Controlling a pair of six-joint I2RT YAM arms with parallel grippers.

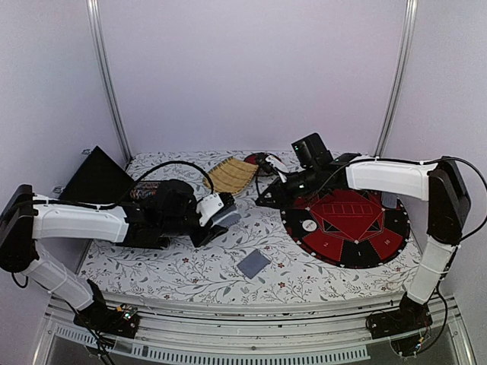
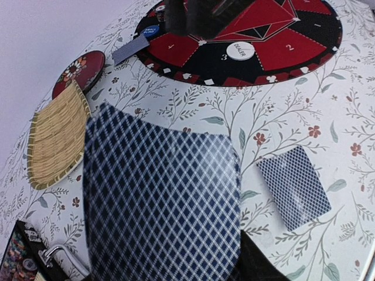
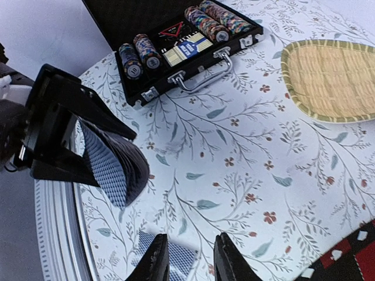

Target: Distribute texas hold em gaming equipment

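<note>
My left gripper [image 1: 216, 228] is shut on a bent deck of blue-checked cards; in the right wrist view the deck [image 3: 111, 167] shows edge-on between the dark fingers. One blue-backed card [image 1: 253, 263] lies flat on the floral cloth, right of and nearer the front than the left gripper. My right gripper is parted, with nothing between its fingertips, and its fingers partly cover that card [image 3: 176, 257]. The red and black poker mat [image 1: 350, 239] fills the table's right side, with a white dealer button [image 2: 240, 51] on it.
An open chip case [image 3: 187, 52] stands at the left. Behind are a woven basket [image 1: 230, 176] and a round red dish [image 2: 79, 73]. Another card [image 2: 130, 50] lies at the mat's edge by the small blind button. The front middle cloth is mostly clear.
</note>
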